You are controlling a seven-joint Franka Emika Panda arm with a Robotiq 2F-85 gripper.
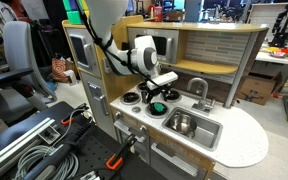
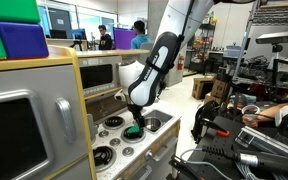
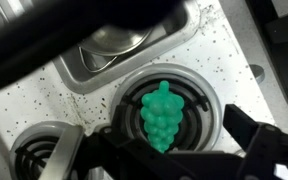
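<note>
A bunch of green toy grapes [image 3: 162, 116] lies on a round black-and-silver burner of the toy stove. The grapes [image 1: 158, 107] also show on the front burner nearest the sink in exterior view 1, and as a small green patch [image 2: 134, 131] in exterior view 2. Just above them hangs my gripper, pointing down with its fingers apart. Nothing is held between them. In the wrist view the dark fingers reach in from the bottom edge, one to each side of the bunch.
A metal pot [image 1: 183, 124] sits in the sink [image 1: 204, 135] beside the stove, with a faucet [image 1: 204, 92] behind it. Other burners [image 1: 131, 98] are bare. A wooden shelf [image 1: 206, 67] overhangs the back. White counter [image 1: 242, 140] to the right is clear.
</note>
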